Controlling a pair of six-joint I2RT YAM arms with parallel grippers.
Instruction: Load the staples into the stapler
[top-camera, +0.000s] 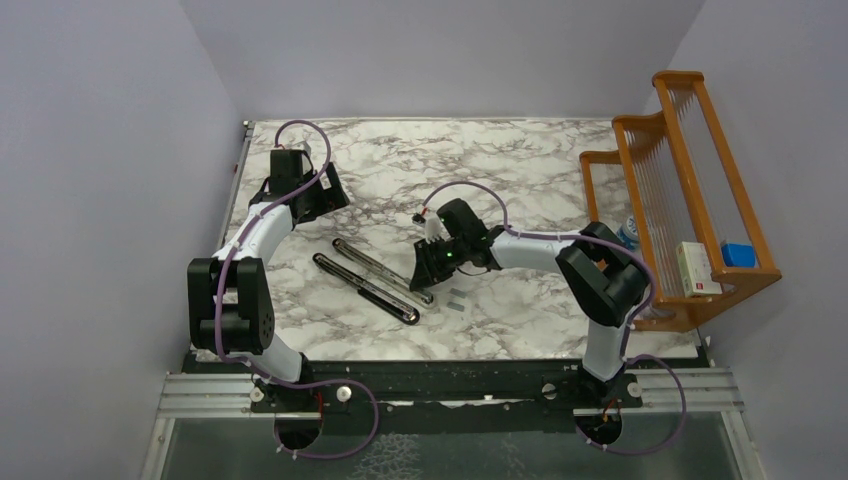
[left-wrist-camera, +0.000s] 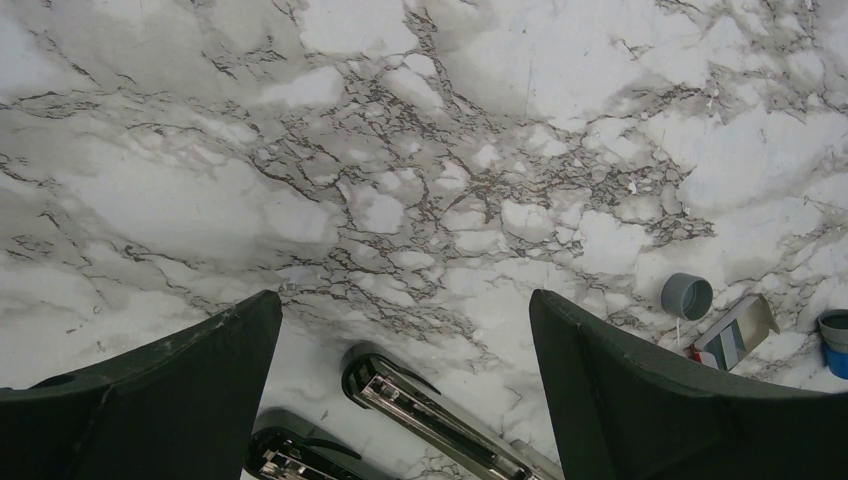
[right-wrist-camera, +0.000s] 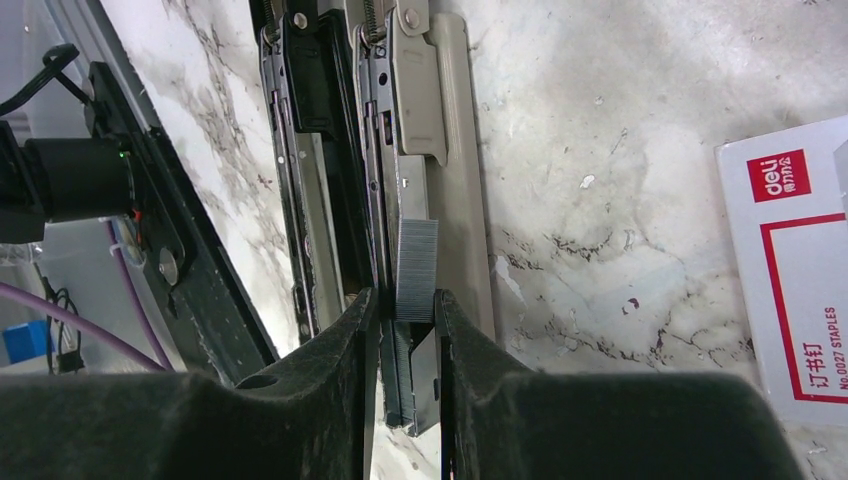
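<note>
Two long staplers lie opened out side by side in the top view, a grey one (top-camera: 372, 265) and a black one (top-camera: 385, 302). Over the near end of the grey one stands my right gripper (top-camera: 420, 285). In the right wrist view a silver staple strip (right-wrist-camera: 416, 268) lies along the grey stapler's metal channel (right-wrist-camera: 412, 185). The fingertips of my right gripper stand either side of the strip's lower end, part open, with a narrow dark gap on the left. My left gripper is open and empty, away from both staplers.
More staple strips (top-camera: 457, 300) lie just right of the grey stapler. A white and red staples box (right-wrist-camera: 800, 260) sits at the right of the right wrist view. A wooden shelf (top-camera: 665, 200) stands at the table's right. The table's back middle is clear.
</note>
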